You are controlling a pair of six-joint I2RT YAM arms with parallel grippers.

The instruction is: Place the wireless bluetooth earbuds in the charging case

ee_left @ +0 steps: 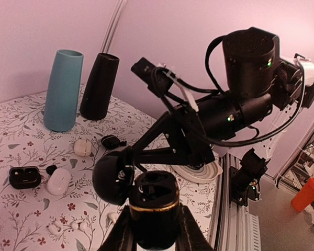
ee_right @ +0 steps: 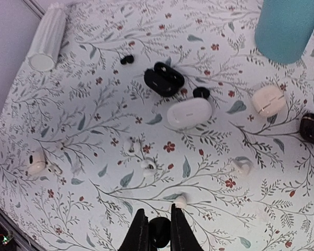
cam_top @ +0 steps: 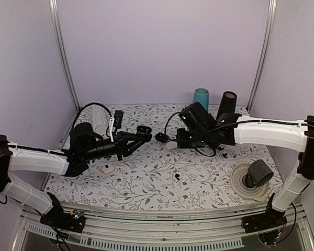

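Observation:
My left gripper [cam_top: 141, 137] is shut on a rounded black charging case [ee_left: 154, 209], held above the table with its lid raised. In the top view, my right gripper [cam_top: 171, 140] is a little to the right of this case, apart from it and off the table. The right wrist view has a small black earbud [ee_right: 159, 232] low between the right fingers, which are shut on it. Most of the earbud's shape is hidden by the fingers. Whether the case's slots hold anything does not show.
Another black case [ee_right: 165, 78], a white case [ee_right: 189, 113] and a loose black earbud [ee_right: 201, 92] lie on the patterned table. A small dark piece [cam_top: 177, 177] lies nearer the front. A teal cup [cam_top: 201, 98] and dark cup [cam_top: 227, 103] stand behind; a plate [cam_top: 239, 191] is at right.

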